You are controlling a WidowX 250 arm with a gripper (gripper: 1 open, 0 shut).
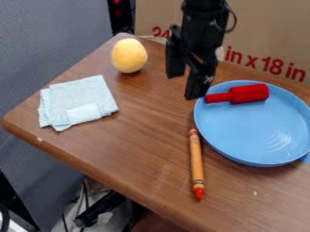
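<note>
My black gripper (184,76) hangs over the back middle of the wooden table, fingers pointing down, open, with nothing seen between them. It is right of a yellow egg-shaped object (129,54) and above-left of a blue plate (252,136). A red cylindrical object (237,94) lies on the plate's back part. An orange crayon (197,168) lies left of the plate, and a folded light-blue cloth (76,102) lies at the left.
A cardboard box (275,45) stands behind the table (140,154). The middle and front-left of the tabletop are clear. The table's left edge drops to a grey area.
</note>
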